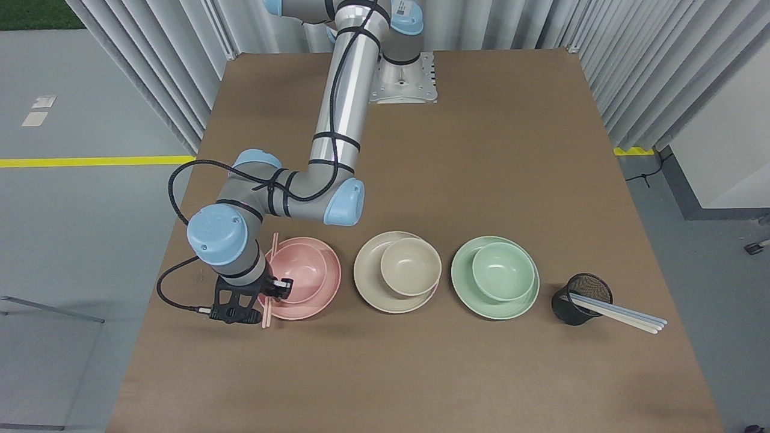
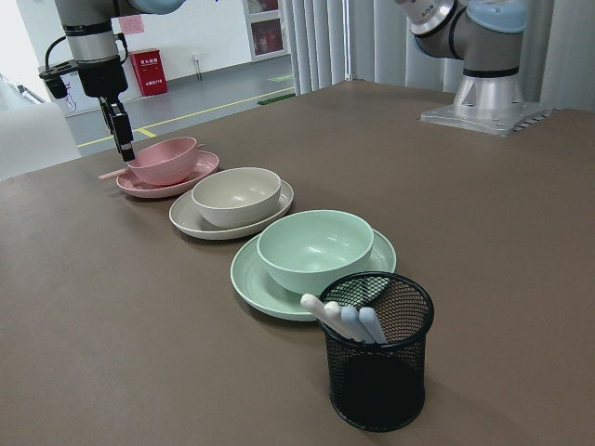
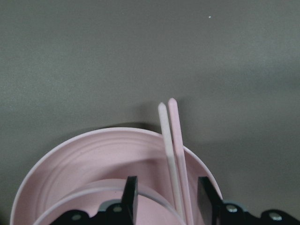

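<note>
Pink chopsticks [image 3: 178,150] lie across one side of the pink plate [image 3: 61,168], beside the pink bowl [image 3: 154,211] nested on it; the same plate [image 1: 322,302] is at the table's left in the front view. In the wrist view my gripper is open, its two fingers straddling the chopsticks with space around them. In the left view the gripper [image 2: 125,150] points down at the far side of the pink bowl [image 2: 167,165], low over it.
To the right stand a cream bowl [image 1: 411,263] on a cream plate and a green bowl [image 1: 503,268] on a green plate. At far right is a black mesh holder [image 1: 570,310] with white and pale blue chopsticks [image 1: 628,317]. The table's front is clear.
</note>
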